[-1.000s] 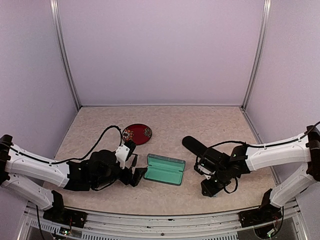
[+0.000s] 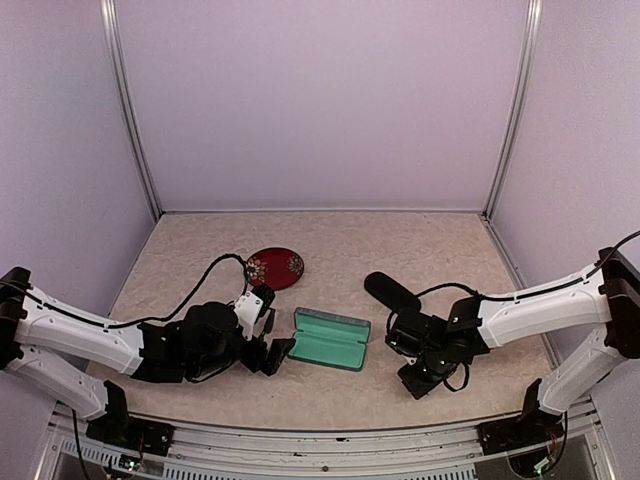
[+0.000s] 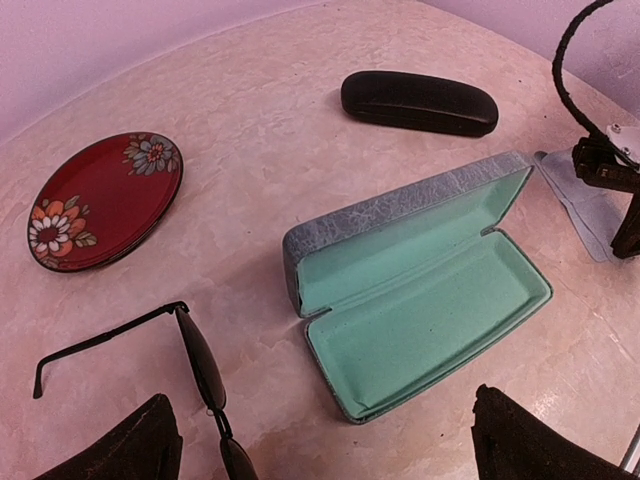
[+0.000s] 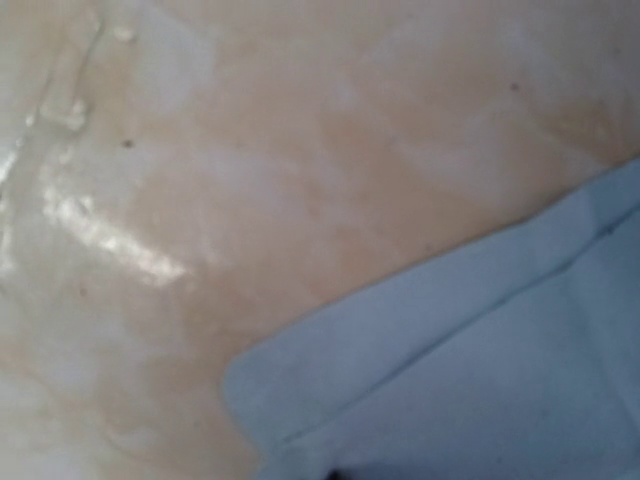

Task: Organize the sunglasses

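Observation:
Dark sunglasses [image 3: 203,367] lie unfolded beside the open case, a temple reaching left; the lower part runs out of the left wrist view. My left gripper is open above the table, fingers spread wide and nothing gripped, with the glasses near its left finger. The case [image 3: 430,325] has a mint-green lining and a grey lid standing up at the back. At the right, a grey-blue cloth [image 4: 430,370] lies flat under my right gripper [image 2: 413,388]. That gripper looks shut; whether cloth is between its fingers is hidden.
Behind the green case lies a closed black case [image 3: 420,102], close to the right arm in the top view. A red flowered plate [image 2: 275,268] sits at the back left. The table's back half is otherwise bare.
The right gripper has shifted slightly left and toward the table's front edge. The left arm has barely moved; the cases and plate are where they were.

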